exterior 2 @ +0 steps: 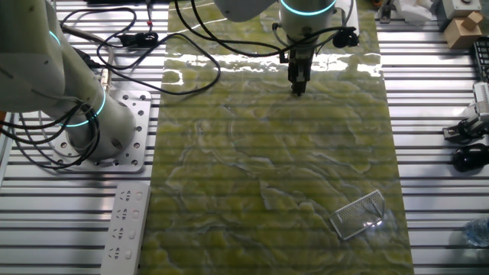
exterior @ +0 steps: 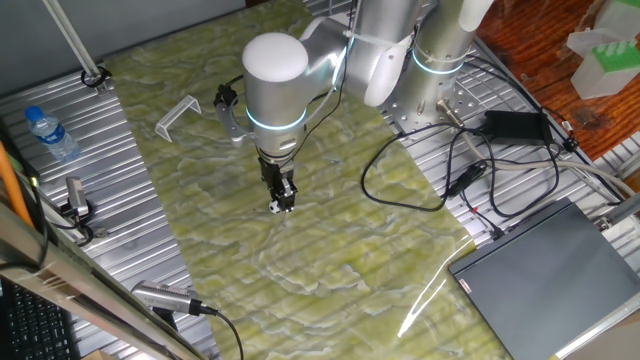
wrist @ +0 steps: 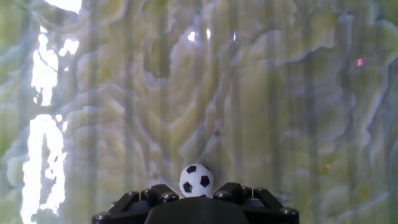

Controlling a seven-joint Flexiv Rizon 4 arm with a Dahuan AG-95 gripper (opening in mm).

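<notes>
A small black-and-white soccer ball [wrist: 196, 179] sits between the fingertips of my gripper in the wrist view. The gap between the fingers is about as wide as the ball, and the fingers look shut on it. In exterior view 1 the ball [exterior: 275, 207] shows as a white spot at the tips of the downward-pointing gripper [exterior: 283, 207]. Exterior view 2 shows the gripper [exterior 2: 299, 90] low over the mat, with the ball hidden there. Whether the ball touches the mat I cannot tell.
On the green marbled mat [exterior: 300, 280] stands a white bracket-like frame [exterior: 178, 117], well apart from the gripper. Black cables [exterior: 400, 205] and a dark laptop [exterior: 550, 280] lie to the right. A water bottle [exterior: 52, 135] is at the left. Much of the mat is bare.
</notes>
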